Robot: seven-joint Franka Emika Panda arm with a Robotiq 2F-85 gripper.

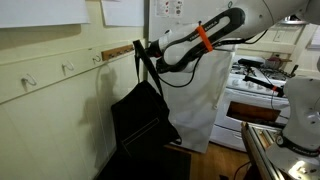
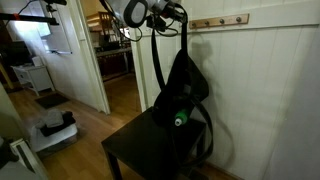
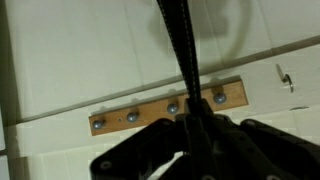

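A black bag (image 1: pixel 140 118), or similar cloth item, hangs by its long dark straps beside the white wall. Exterior view 2 shows the bag (image 2: pixel 182 80) above a dark box-like surface, with a strap (image 2: pixel 157 62) running up to the arm. My gripper (image 1: pixel 150 54) is shut on the strap, close to the wooden hook rack (image 1: pixel 117 52). From the wrist, the strap (image 3: pixel 180 40) leads into the gripper, in front of the rack (image 3: pixel 150 113) with its several round knobs. Whether the strap touches a knob, I cannot tell.
Single metal hooks (image 1: pixel 68 67) line the wall rail to one side of the rack. Below the bag stands a dark box or stool (image 2: pixel 135 140). A white stove (image 1: pixel 250 100) is at the right, and a green-topped item (image 2: pixel 181 118) shows near the bag.
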